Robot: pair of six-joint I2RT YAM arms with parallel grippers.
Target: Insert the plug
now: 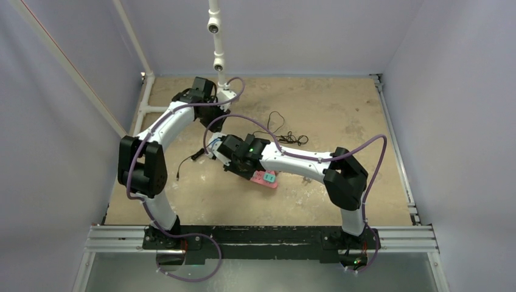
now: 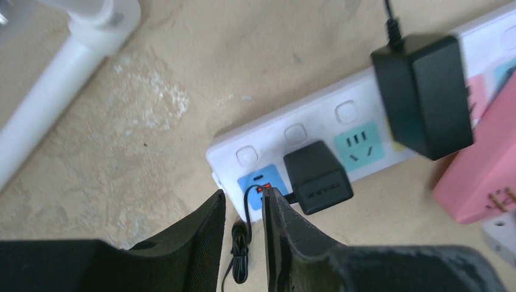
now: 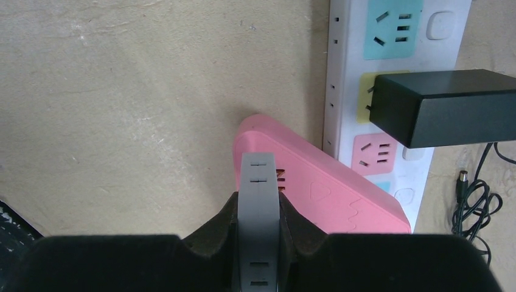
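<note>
My left gripper hangs open above one end of the white power strip (image 2: 316,109), where a small black adapter (image 2: 316,176) sits by a blue socket. A larger black adapter (image 3: 456,106) sits on the strip's yellow socket. In the right wrist view my right gripper is shut on a grey slotted bar (image 3: 258,170), held over a pink power strip (image 3: 316,194) that lies at an angle beside the white one. The top view shows both grippers close together left of centre, largely hidden by their arms.
Loose black cables (image 1: 292,139) lie behind the right arm, one with a barrel connector, and another near the left gripper. A white pipe (image 2: 55,109) runs along the left edge. The table's right side is clear.
</note>
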